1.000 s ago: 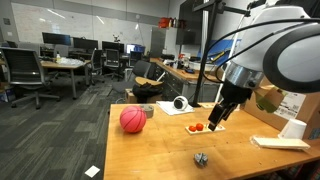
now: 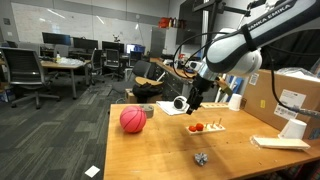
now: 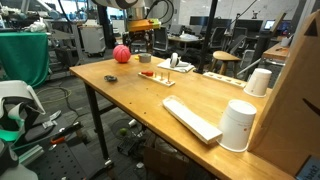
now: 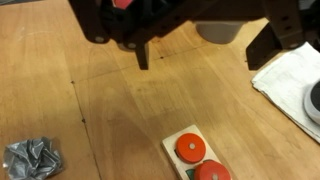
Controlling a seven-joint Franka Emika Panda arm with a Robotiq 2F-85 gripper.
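My gripper is open above the wooden table [image 2: 150, 160], with bare tabletop showing between its fingers. A wooden block with red round pieces [image 4: 191, 148] lies below the gap in the wrist view; light pegs stand along the block in exterior view 2. The red ball [image 2: 133, 119] rests towards the table's far left in exterior view 1. A crumpled grey object [image 4: 33, 158] lies at lower left in the wrist view, apart from the gripper. In exterior view 1, a white mug [image 2: 180, 103] shows beside the dark gripper.
A grey round container [image 2: 147, 108] stands behind the ball. A white cloth [image 4: 294, 80] lies at the far side. White cups [image 3: 238, 125], a long white box [image 3: 192, 118] and a large cardboard box [image 2: 270, 98] take up the other end. The crumpled grey object lies in the near middle.
The objects on the table appear unmoved.
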